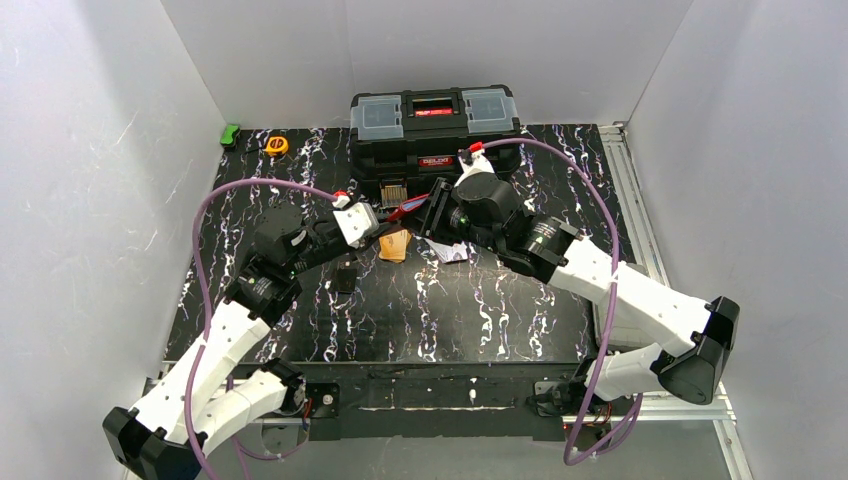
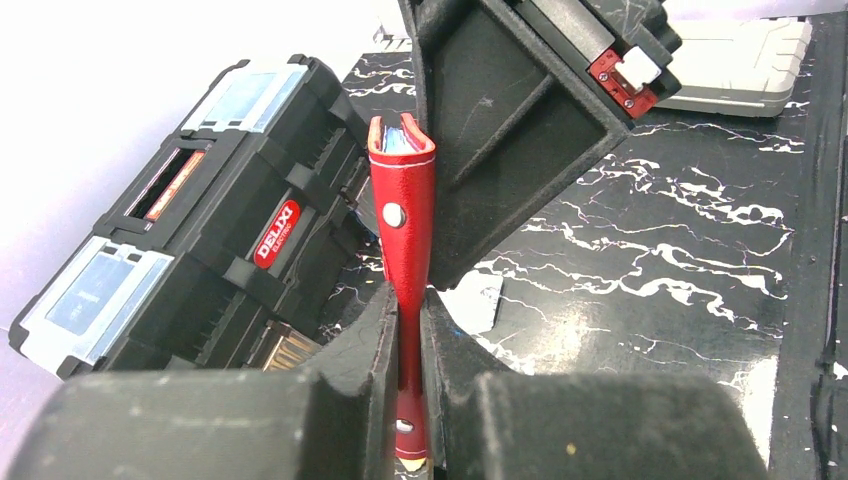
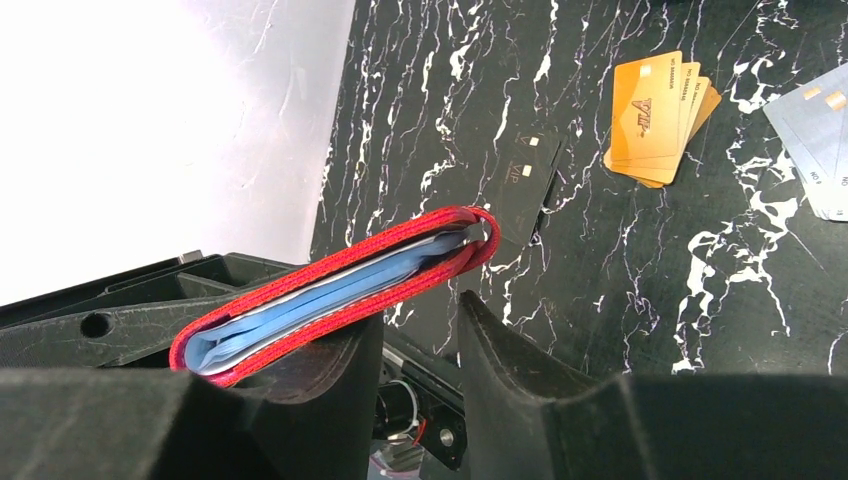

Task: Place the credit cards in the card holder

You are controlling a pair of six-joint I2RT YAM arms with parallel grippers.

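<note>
Upright in the left wrist view stands the red card holder (image 2: pixel 405 215), with my left gripper shut on its lower part. Its mouth faces up in the right wrist view, where a pale blue lining or contents shows inside the holder (image 3: pixel 330 295). My right gripper is part open beside the holder, with no card visible between its fingertips. Whether a right finger touches the holder, I cannot tell. On the table lie fanned gold cards (image 3: pixel 645 115), silver cards (image 3: pixel 815 140) and dark cards (image 3: pixel 525 185).
A black toolbox (image 1: pixel 435 140) stands at the back of the table. An orange tape measure (image 1: pixel 276 146) and a green object (image 1: pixel 230 136) sit at the far left corner. The front of the table (image 1: pixel 470 320) is clear.
</note>
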